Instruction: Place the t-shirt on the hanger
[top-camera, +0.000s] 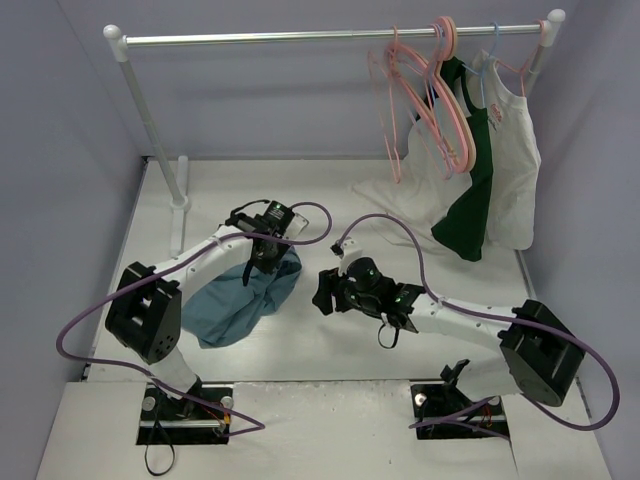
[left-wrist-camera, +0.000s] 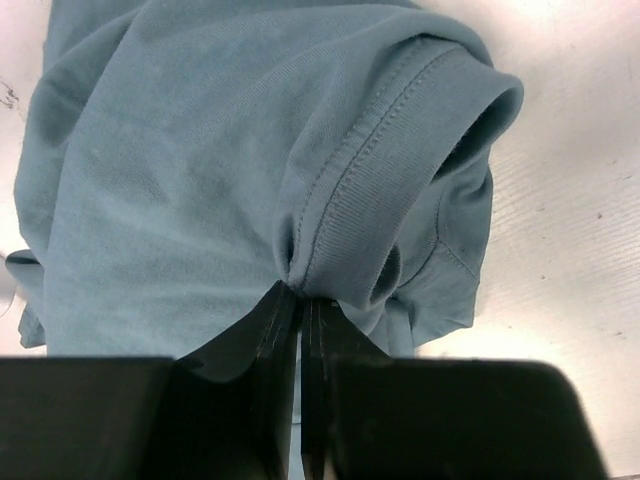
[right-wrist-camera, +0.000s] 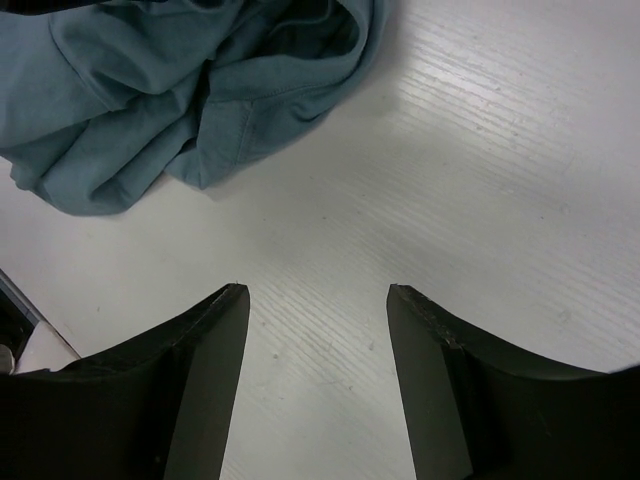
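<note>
A blue-grey t-shirt (top-camera: 225, 305) (left-wrist-camera: 160, 200) (right-wrist-camera: 120, 100) lies crumpled on the white floor at centre-left. My left gripper (top-camera: 270, 262) is over its upper part, shut on a folded, stitched piece of the fabric. To the right of the shirt my right gripper (top-camera: 330, 295) stands open above bare floor, with nothing between its fingers. Pink hangers (top-camera: 455, 140) hang bunched on the rail at the upper right.
The metal rail (top-camera: 260, 37) spans the back on white posts (top-camera: 178, 200). A white garment (top-camera: 510, 170) and a dark green one (top-camera: 465, 225) hang at the right. The floor in front of my right gripper is clear.
</note>
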